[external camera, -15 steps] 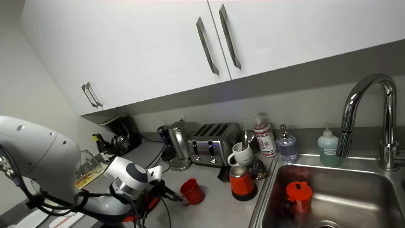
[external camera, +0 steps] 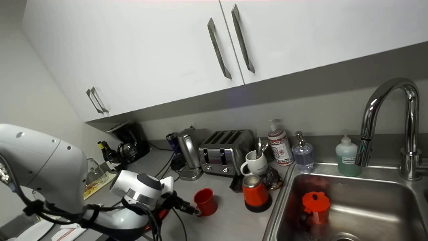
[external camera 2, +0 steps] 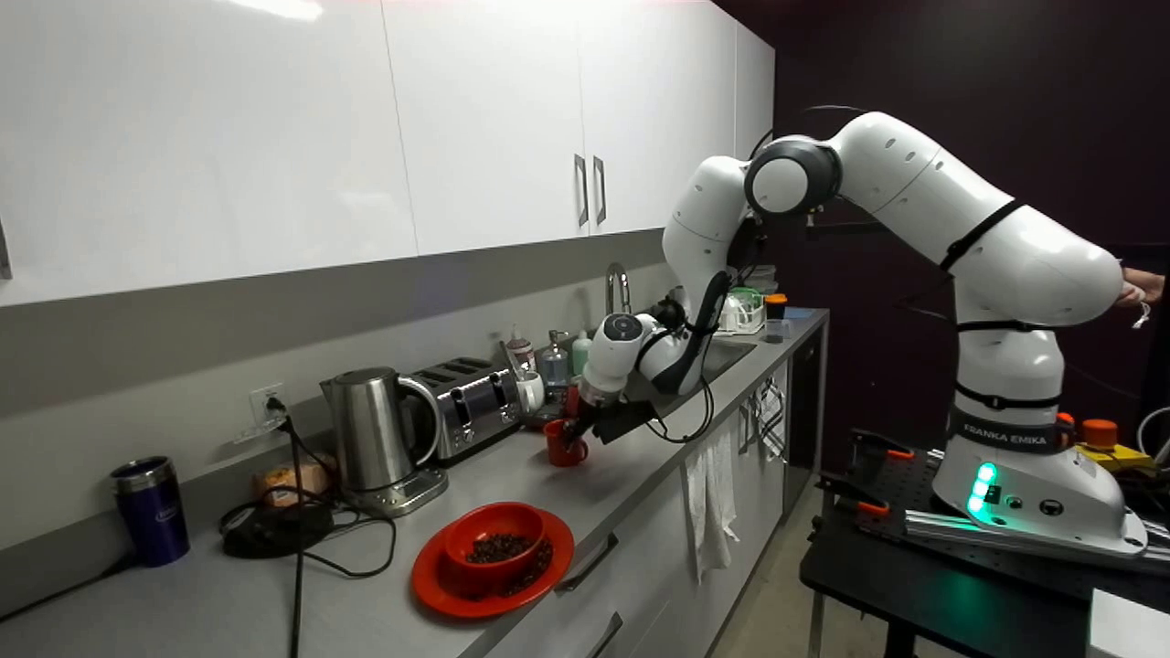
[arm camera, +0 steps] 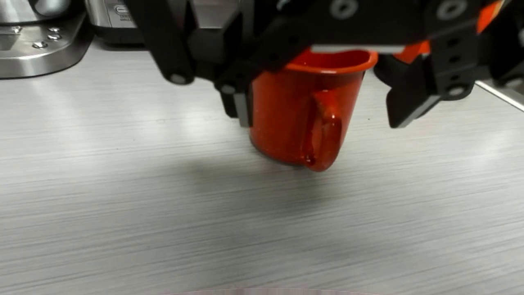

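A red mug (arm camera: 282,113) stands on the grey counter, its handle (arm camera: 331,130) facing the wrist camera. My gripper is open, with the mug between its spread fingers. The left fingertip (arm camera: 243,109) is at the mug's left side; whether it touches is hard to tell. A clear gap separates the right fingertip (arm camera: 405,108) from the mug. In exterior view 1 the arm reaches in from the left and its fingertips meet the near-left side of the mug (external camera: 206,203). Exterior view 2 shows the mug (external camera 2: 561,448) partly behind the gripper.
A toaster (external camera: 225,150) and kettle (external camera: 189,150) line the wall. Right of the mug stands a red moka pot base (external camera: 255,192), then the sink (external camera: 369,192) with a moka pot (external camera: 317,207) inside. A red plate (external camera 2: 433,581) carries a bowl (external camera 2: 499,521) of dark pieces.
My arm has moved a little right in exterior view 1, bringing the fingers farther along the mug. The mug has shifted slightly right and leans less; its handle is now hidden there.
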